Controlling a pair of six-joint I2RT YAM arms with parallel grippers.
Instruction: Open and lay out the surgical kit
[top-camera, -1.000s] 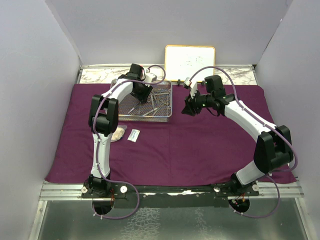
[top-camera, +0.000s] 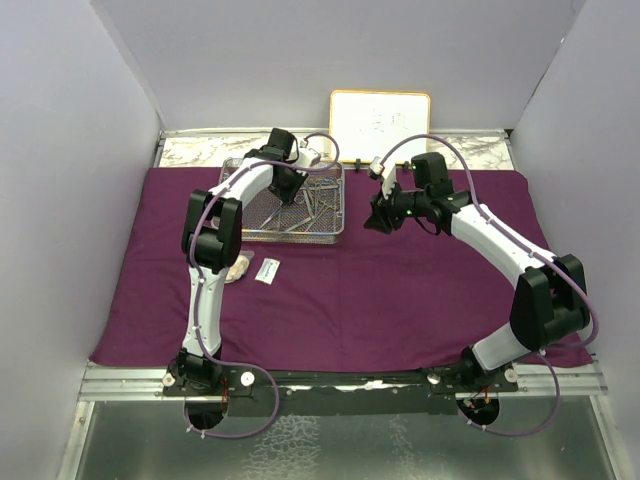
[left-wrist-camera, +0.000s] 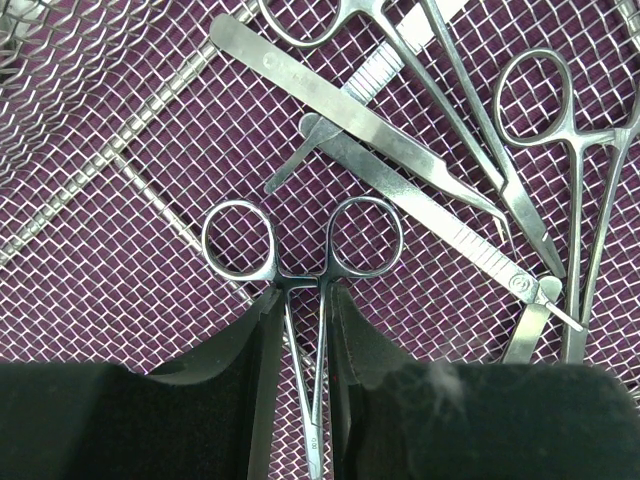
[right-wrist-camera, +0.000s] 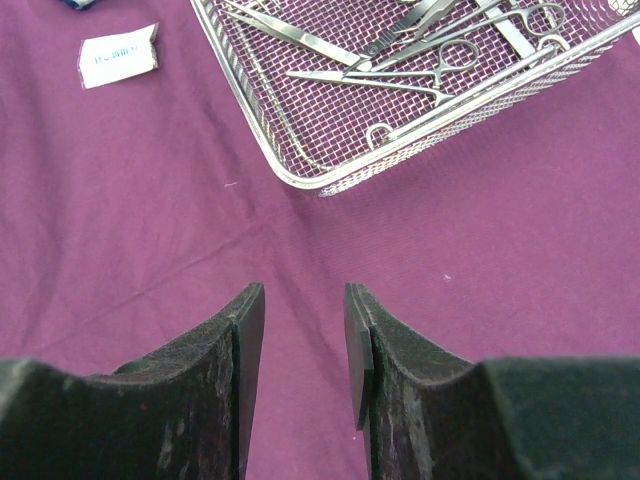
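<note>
A wire mesh tray (top-camera: 290, 236) holds steel instruments. My left gripper (top-camera: 286, 196) is low inside it; in the left wrist view its fingertips (left-wrist-camera: 305, 300) are close together over the middle of a hemostat (left-wrist-camera: 242, 272), just below the rings; whether they grip it I cannot tell. Tweezers (left-wrist-camera: 330, 100), scalpel handles and more ringed instruments (left-wrist-camera: 575, 160) lie to the right and above. My right gripper hangs open over the purple cloth to the right of the tray, nothing between its fingers.
A white packet (top-camera: 267, 271) and a bag of pale material (top-camera: 238, 268) lie on the cloth in front of the tray. A white board (top-camera: 379, 123) stands at the back. The cloth's middle and right are clear.
Over the last second my left gripper has shifted slightly right within the tray, and the right arm slightly right too.
</note>
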